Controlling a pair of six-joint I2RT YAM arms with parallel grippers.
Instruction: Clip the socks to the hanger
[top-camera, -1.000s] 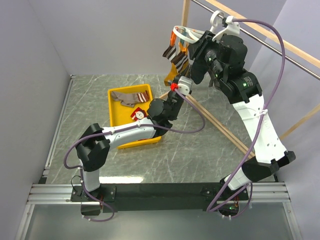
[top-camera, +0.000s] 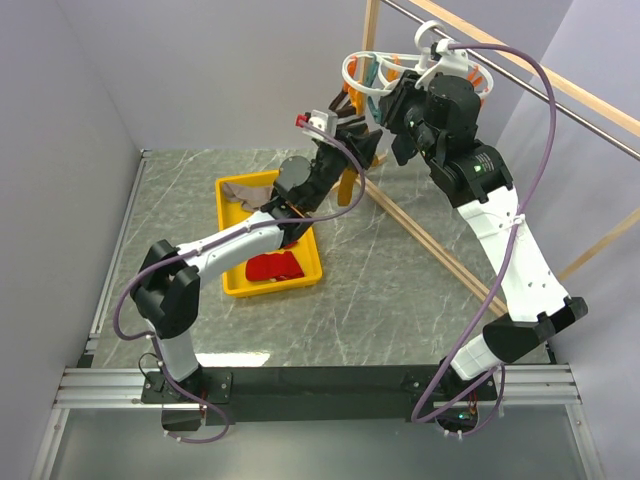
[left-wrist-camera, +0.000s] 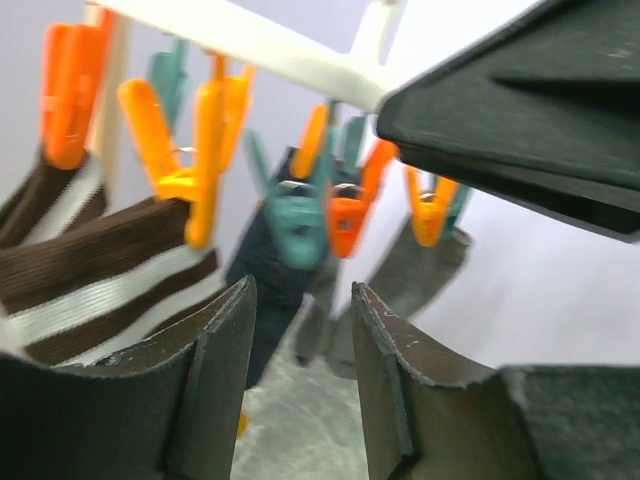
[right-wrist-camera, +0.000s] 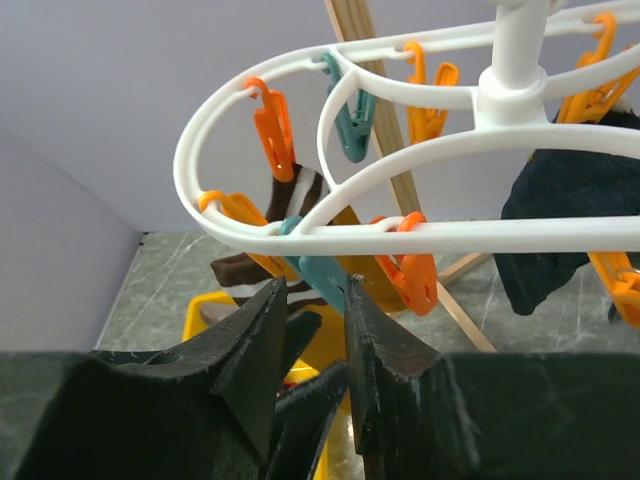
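Observation:
The white hanger (top-camera: 365, 88) carries orange and teal clips, and a brown-striped sock (left-wrist-camera: 110, 275) and a dark blue sock (right-wrist-camera: 560, 215) hang from it. My left gripper is open below the clips; a teal clip (left-wrist-camera: 298, 225) shows beyond its fingertips, with no sock between them. Under the hanger's front bar, my right gripper is part open. Its fingertips stand near a teal clip (right-wrist-camera: 322, 275); whether they touch it is unclear. In the top view, the left gripper partly covers the hanging striped sock. A grey sock (left-wrist-camera: 405, 275) hangs farther back.
A yellow basket (top-camera: 312, 255) on the grey table holds a greyish sock (top-camera: 248, 194) and a red sock (top-camera: 272, 267). The metal rail (top-camera: 560, 103) and wooden bars (top-camera: 430, 242) stand near the right arm. Both grippers are close together; the table's front is clear.
My left gripper has swung up and left, now beside the hanging striped sock and covering part of it. The right gripper and the hanger have shifted only slightly.

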